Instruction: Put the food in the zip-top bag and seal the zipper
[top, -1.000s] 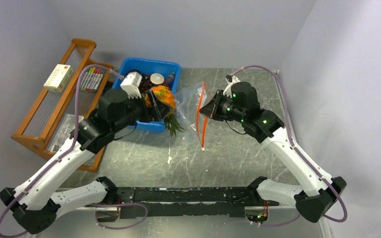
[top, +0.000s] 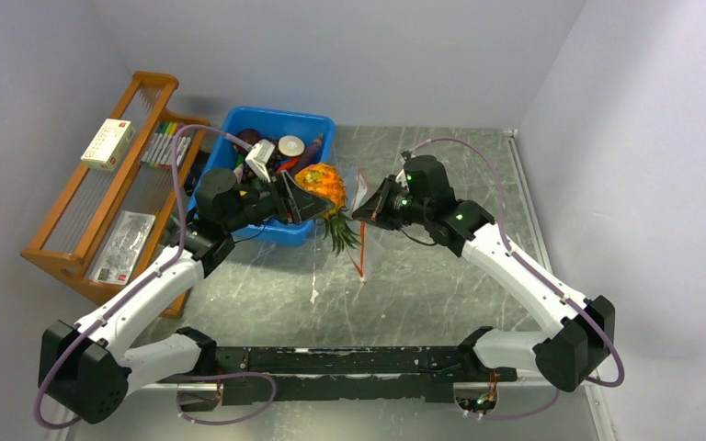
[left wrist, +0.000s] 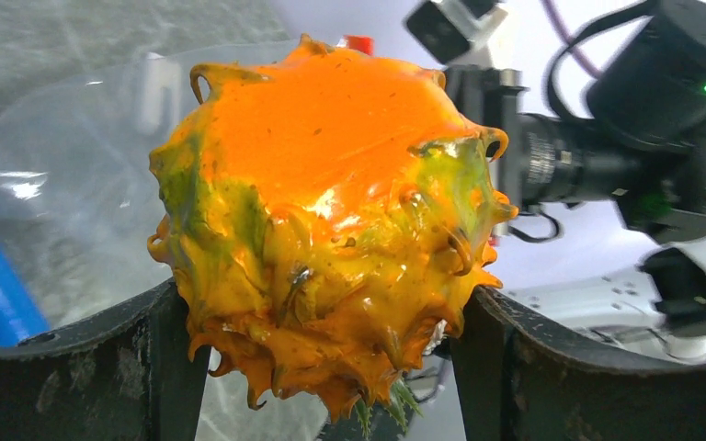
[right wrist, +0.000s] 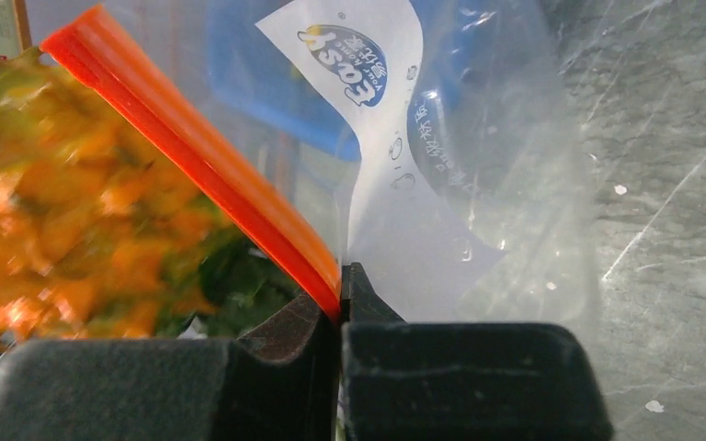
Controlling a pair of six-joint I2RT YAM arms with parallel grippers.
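My left gripper [top: 305, 201] grips a spiky orange pineapple [left wrist: 322, 202] with green leaves, held over the front right of the blue bin. Close to its right, my right gripper [top: 364, 213] is shut on the upper edge of the clear zip top bag [right wrist: 506, 156], at its orange zipper strip [right wrist: 193, 165]. The bag hangs beside the pineapple, printed white label visible. The pineapple is outside the bag, its leaves near the bag's edge.
The blue bin [top: 280, 119] holds other food and a white round lid. A wooden rack [top: 74, 239] with markers, a box [top: 108, 144] and packets stands at left. The grey tabletop is clear at front and right.
The pineapple in my left gripper has moved right toward the bag. My right gripper has moved left with the bag, narrowing the gap between them.
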